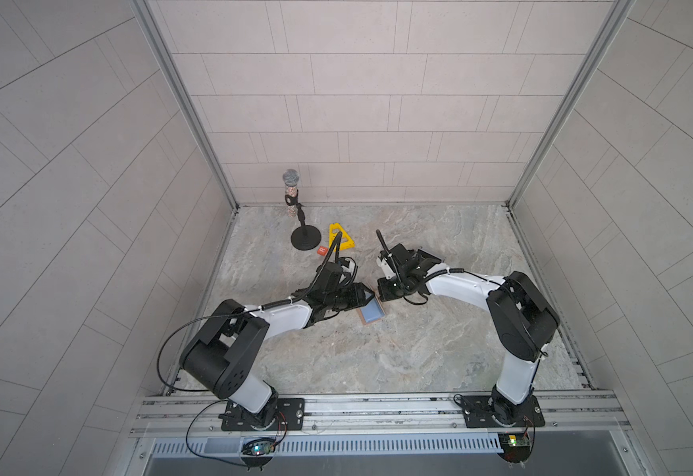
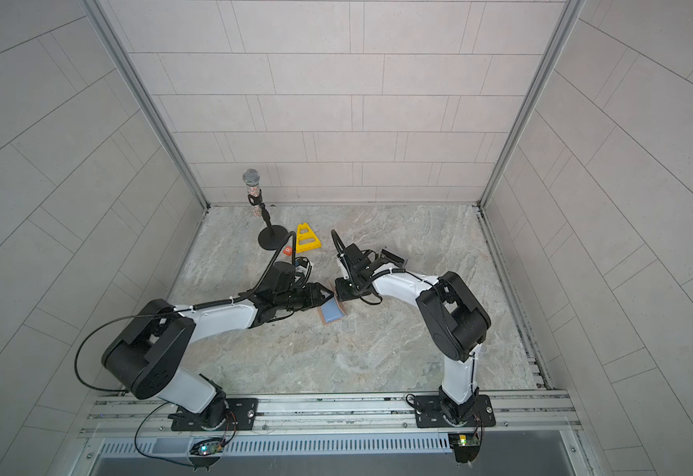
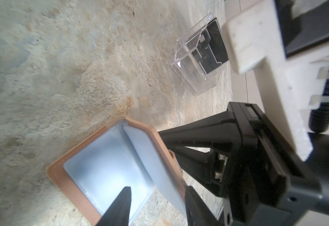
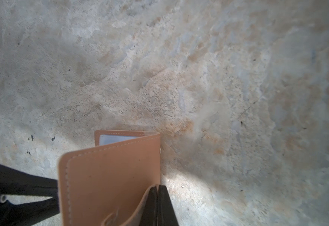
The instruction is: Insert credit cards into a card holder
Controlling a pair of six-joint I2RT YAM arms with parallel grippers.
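Note:
A tan card holder [image 3: 81,199] with pale clear sleeves [image 3: 100,165] lies mid-table, its cover raised. My left gripper stands open at the holder, one finger over the sleeves, the other by the raised cover's edge; in the right wrist view it reaches in from the left. My right gripper is shut at the leather tab on the outside of the raised cover [image 4: 111,169]; whether the tab is pinched is unclear. No separate credit card can be clearly made out; a small red item [image 1: 322,250] lies further back.
A clear box with dark contents [image 3: 198,56] stands behind the right arm. A yellow object [image 1: 342,241] and a microphone on a black stand [image 1: 305,235] are at the back left. The front of the table is clear.

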